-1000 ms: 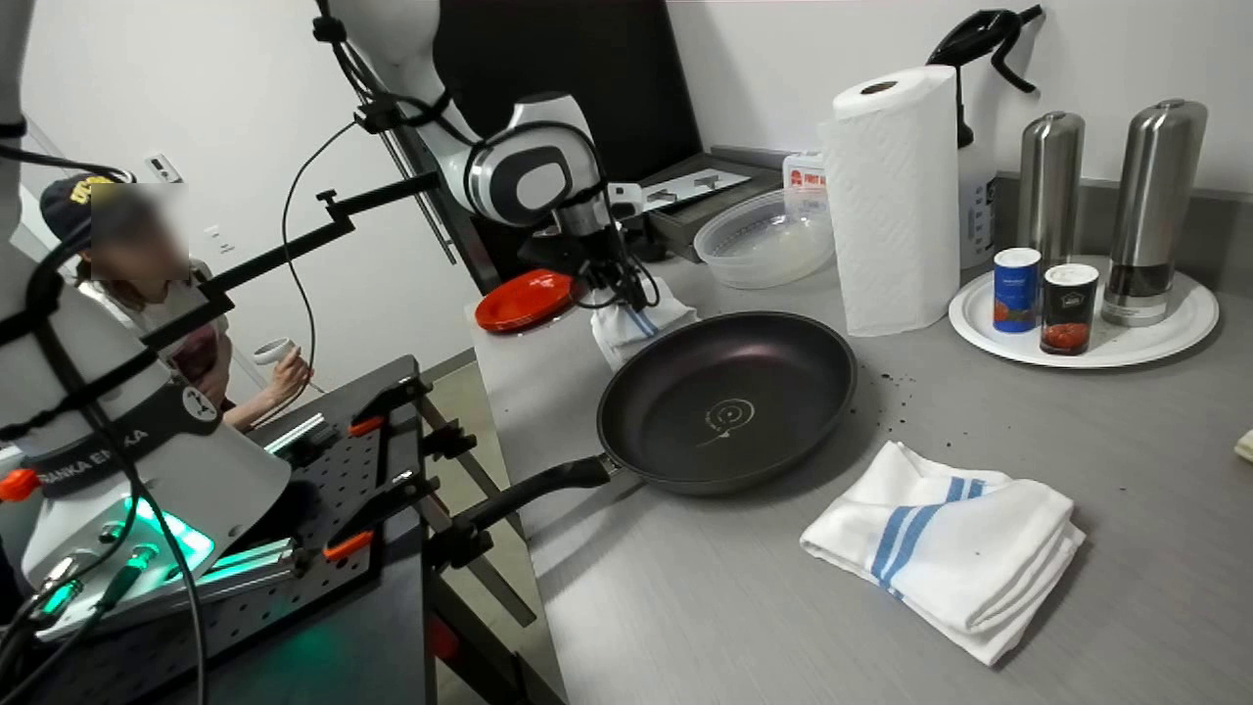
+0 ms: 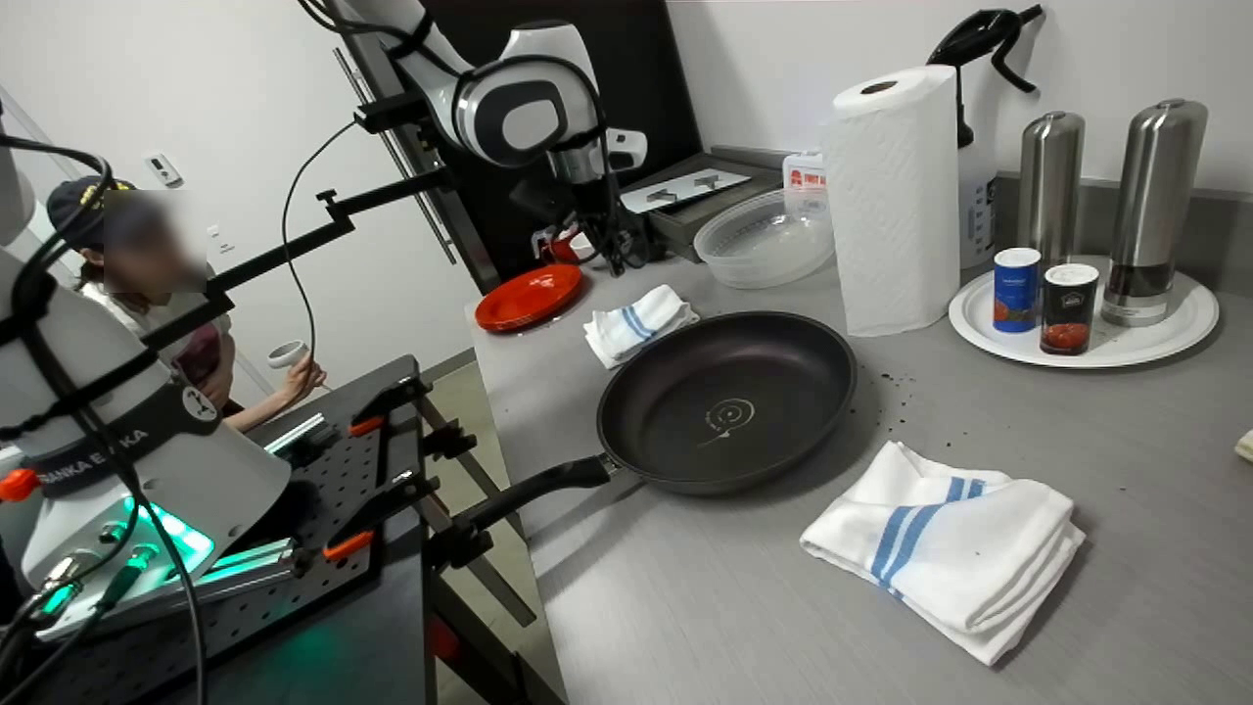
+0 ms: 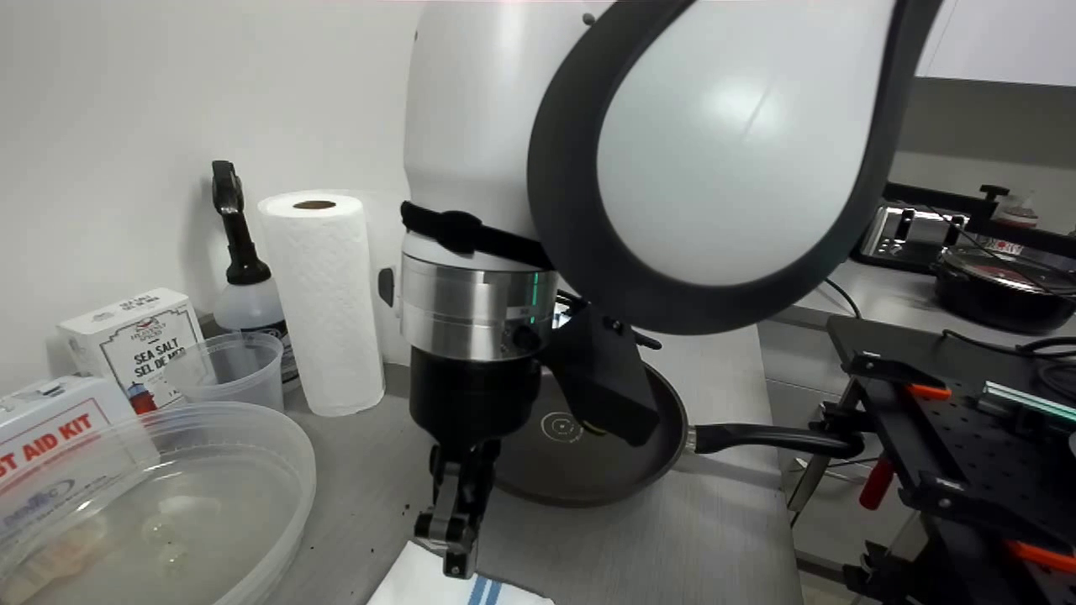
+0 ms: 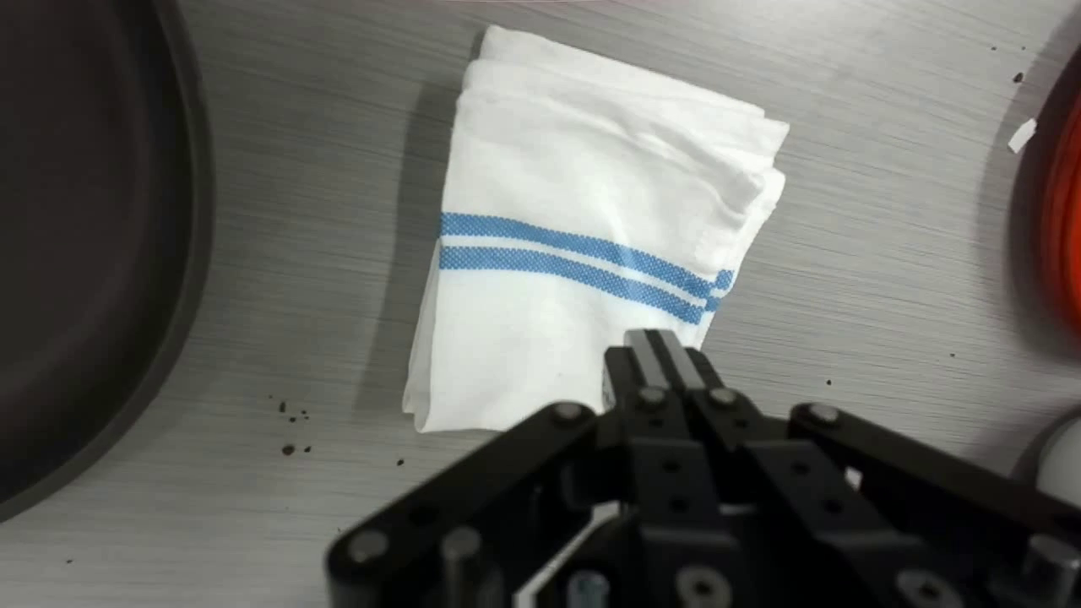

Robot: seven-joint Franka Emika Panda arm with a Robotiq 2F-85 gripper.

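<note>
In the wrist view a folded white towel with blue stripes [image 4: 567, 182] lies flat on the counter, apart from the pan. Over its lower right edge my gripper is shut, its fingers pressed together with nothing between them. Exterior view 1 has this towel [image 2: 640, 323] just behind the pan, with the gripper [image 2: 617, 268] raised above and beyond it. A second folded striped towel [image 2: 951, 546] rests on the near side of the pan. The black frying pan [image 2: 734, 405] is empty.
Red plates [image 2: 531, 296] sit near the far counter edge. A clear plastic tub [image 2: 764, 241] and a paper towel roll [image 2: 895, 200] stand along the wall. Two tall grinders and two small shakers share a white plate [image 2: 1157, 341]. Counter in front of the pan is bare except for the second towel.
A second ago the gripper was down at the towel. Its fingers then dropped the striped towel on the counter, just behind the pan. The towel came free and its raised corner settled flat. My gripper rose away and closed empty.
</note>
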